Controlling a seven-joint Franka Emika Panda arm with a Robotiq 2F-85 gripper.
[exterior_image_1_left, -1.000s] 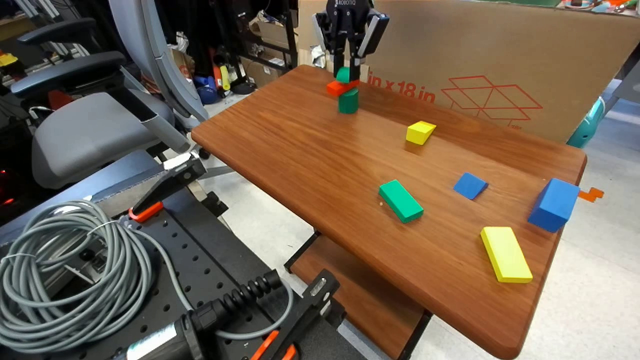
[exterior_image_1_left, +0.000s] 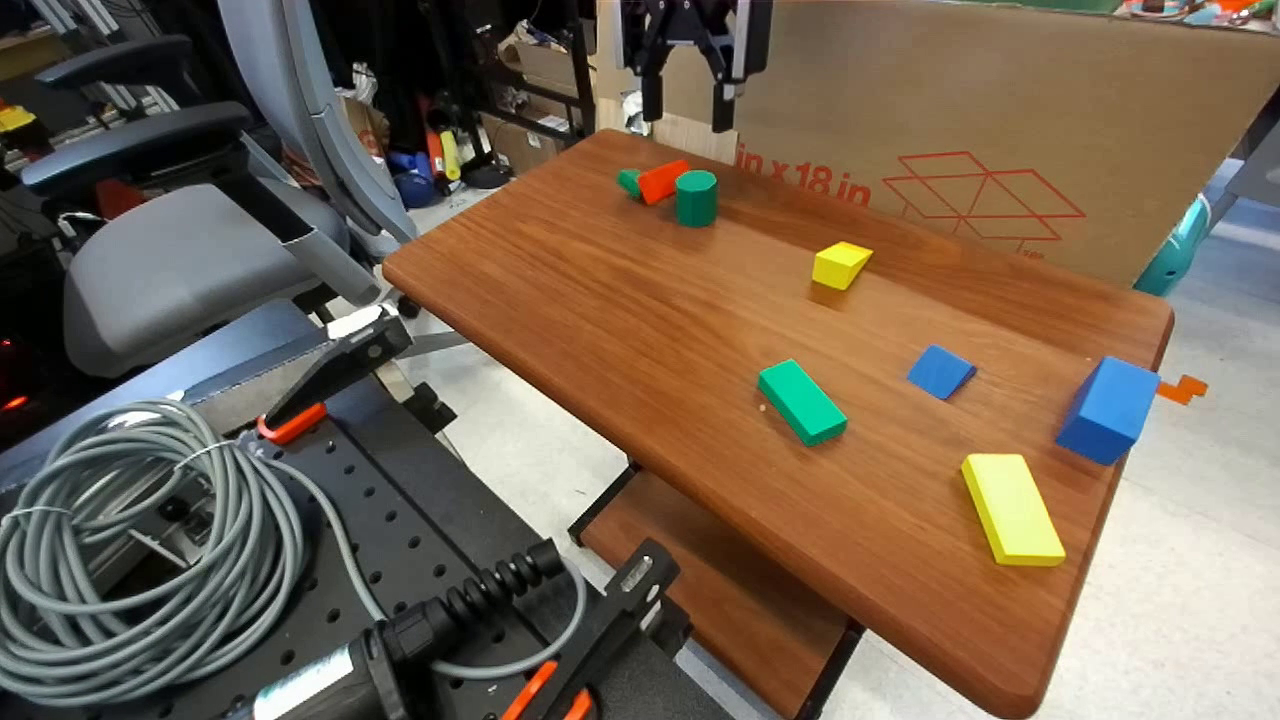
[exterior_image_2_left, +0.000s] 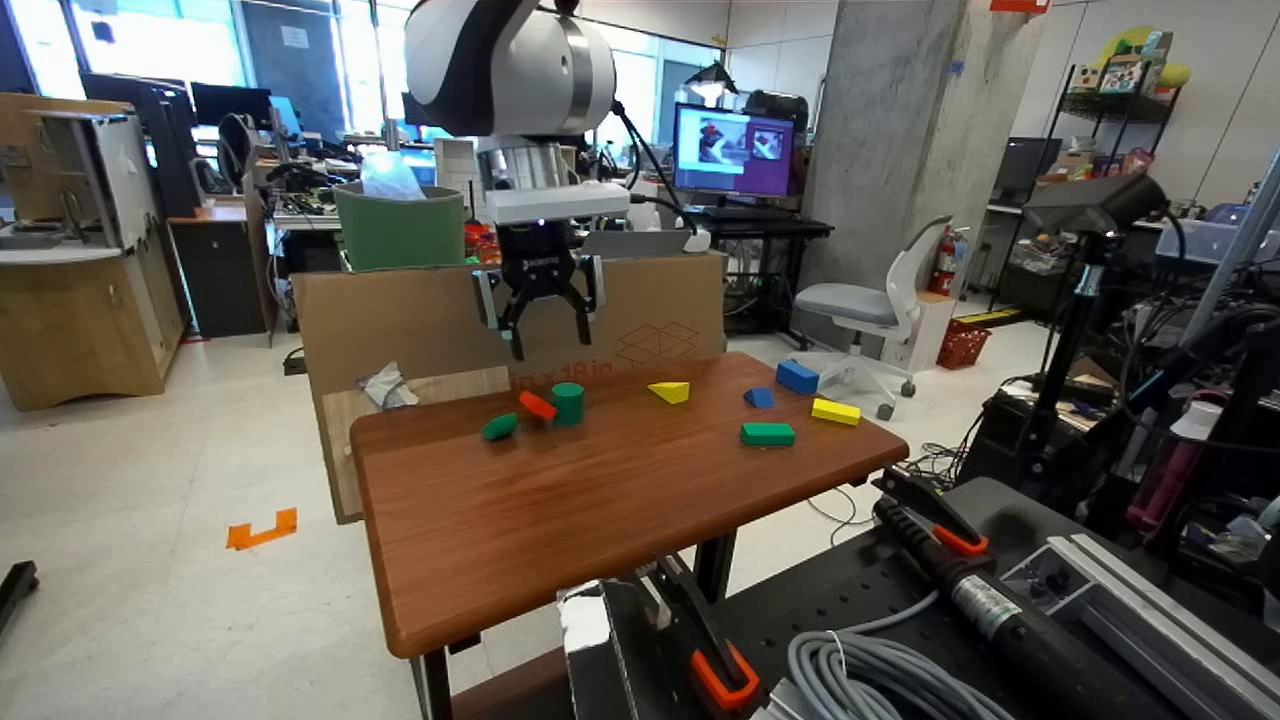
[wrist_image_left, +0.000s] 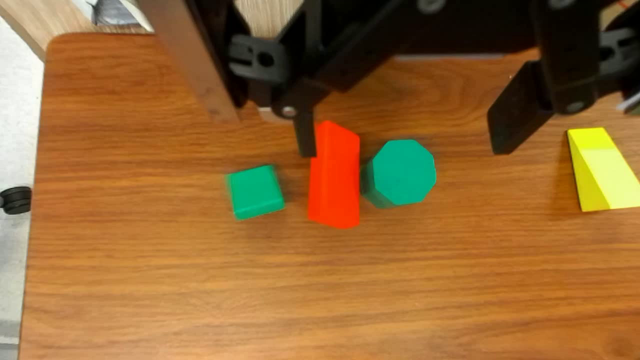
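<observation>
My gripper (exterior_image_1_left: 687, 120) hangs above the far left corner of the table, its fingers spread with nothing between them. Below it stands an upright green octagonal block (wrist_image_left: 403, 173). A red-orange block (wrist_image_left: 336, 180) slants beside it, to its left in the wrist view; whether the two touch I cannot tell. A smaller green block (wrist_image_left: 256, 192), slightly blurred, lies on the far side of the red one from the octagonal block. In exterior view 2 the gripper (exterior_image_2_left: 552, 350) hovers clear of all three.
A yellow wedge (exterior_image_1_left: 841, 265) sits mid-table. Further right lie a green block (exterior_image_1_left: 801, 402), a blue wedge (exterior_image_1_left: 942, 372), a big blue block (exterior_image_1_left: 1108, 410) and a yellow block (exterior_image_1_left: 1012, 510). A cardboard sheet (exterior_image_1_left: 960, 108) stands behind the table (exterior_image_1_left: 576, 276). The table's front left is bare.
Earlier the red and small green blocks were stacked over the octagonal one, the gripper's fingers close together at the top. Now both are down beside it; the gripper has risen and spread.
</observation>
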